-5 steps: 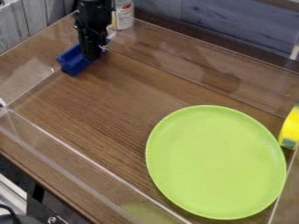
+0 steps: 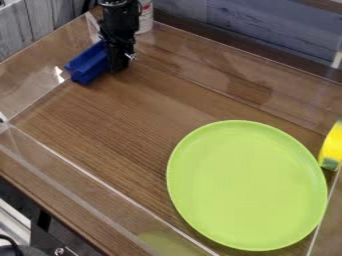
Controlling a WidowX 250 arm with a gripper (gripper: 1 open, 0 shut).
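Observation:
My black gripper [image 2: 118, 52] hangs at the upper left, down at the right end of a dark blue block-like object [image 2: 88, 64] on the wooden table. Its fingers are dark and small, and I cannot tell whether anything is between them. A white container [image 2: 144, 14] stands behind the gripper, partly hidden by it.
A large green plate [image 2: 246, 184] lies at the lower right. A yellow object [image 2: 331, 146] sits at the right edge. The middle of the wooden table [image 2: 147, 105] is clear. Walls border the table at the back and left.
Since a second ago the gripper has moved slightly lower and to the right beside the blue object. The plate and yellow object are unchanged.

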